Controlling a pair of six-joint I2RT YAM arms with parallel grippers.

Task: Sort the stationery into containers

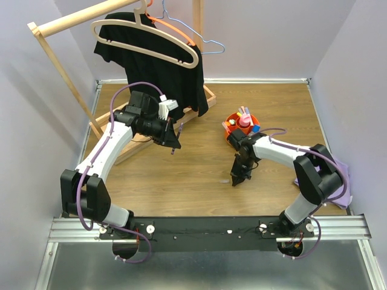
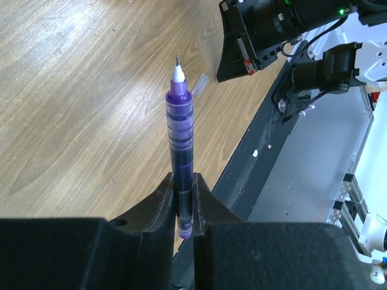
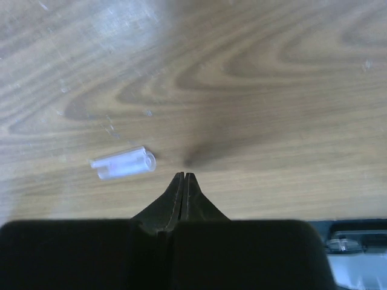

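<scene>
In the left wrist view, a purple pen (image 2: 181, 136) with its metal tip bare points away from my left gripper, which is shut around its lower barrel. From above, that pen (image 1: 179, 131) is held clear of the floor at centre left. A small clear pen cap (image 3: 124, 163) lies on the wood, ahead and left of my right gripper. The right fingers are shut with nothing between them and stand apart from the cap. An orange round container (image 1: 230, 119) behind the right arm holds several colourful stationery pieces; the arm partly hides it.
A wooden clothes rack (image 1: 59, 78) with hangers and a black shirt (image 1: 160, 66) stands behind the left arm. A purple cloth (image 1: 343, 192) lies at the right wall. Bare wooden floor (image 1: 151, 196) spreads between the arms.
</scene>
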